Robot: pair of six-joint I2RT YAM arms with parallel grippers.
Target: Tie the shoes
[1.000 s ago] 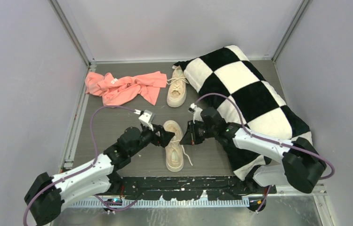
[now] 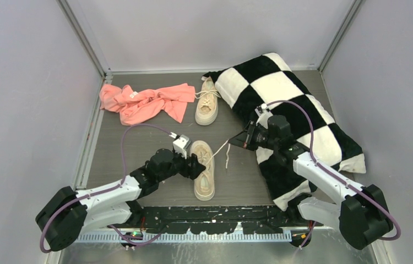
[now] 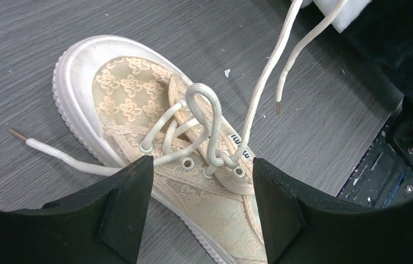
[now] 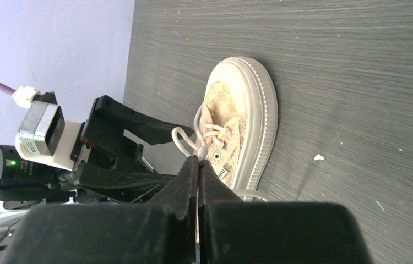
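A cream lace shoe lies lengthwise at the front centre, under my left gripper. In the left wrist view the shoe shows a standing loop of lace between the open fingers of my left gripper, with a loose end out to the side. My right gripper is shut on a lace, which runs taut up from the shoe, its end dangling. In the right wrist view my right gripper has its fingertips together on the lace.
A second shoe stands behind, beside a pink cloth. A checkered cushion fills the right side. Bare floor shows at left.
My right gripper has moved right and toward the back, drawing the lace out from the shoe. My left gripper has moved right, over the shoe.
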